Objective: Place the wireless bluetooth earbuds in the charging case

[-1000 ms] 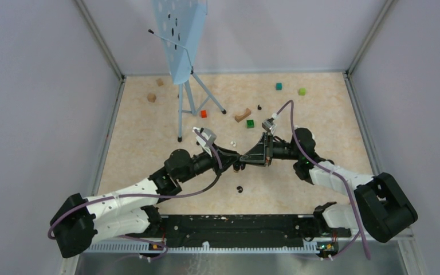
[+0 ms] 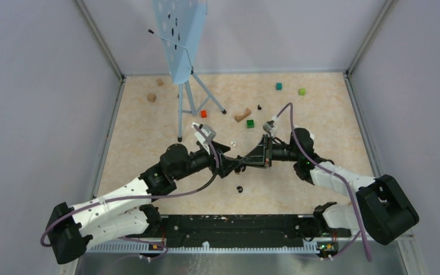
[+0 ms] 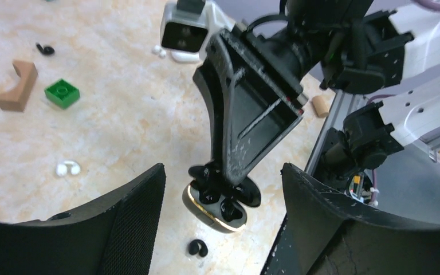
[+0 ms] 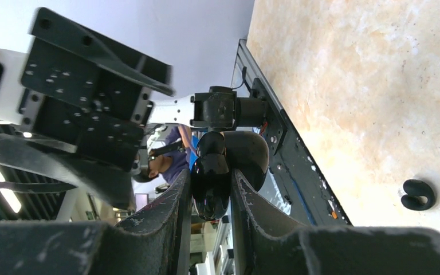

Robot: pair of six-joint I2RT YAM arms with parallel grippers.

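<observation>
The black charging case (image 3: 215, 209) has a pale metallic band and its lid stands open, with two dark hollows showing. My right gripper is shut on the case and holds it above the table. Whether anything sits in the hollows I cannot tell. Facing it in the top view, my left gripper (image 2: 233, 162) is open; in the left wrist view its fingers (image 3: 140, 200) spread on either side of the case without touching it. Below, on the table, lies a small black earbud, also seen in the right wrist view as a dark curled piece (image 4: 418, 195).
White earbuds (image 3: 67, 168) lie on the table farther back. Behind them are a green block (image 3: 62, 93), a wooden arch (image 3: 18, 86) and a small black piece (image 3: 45, 50). A light-blue stand (image 2: 186, 103) occupies the back left. Table around the black earbud is bare.
The left gripper's fingers have spread apart, and it has drawn back slightly to the left from the case. The right arm has barely shifted, still holding the case.
</observation>
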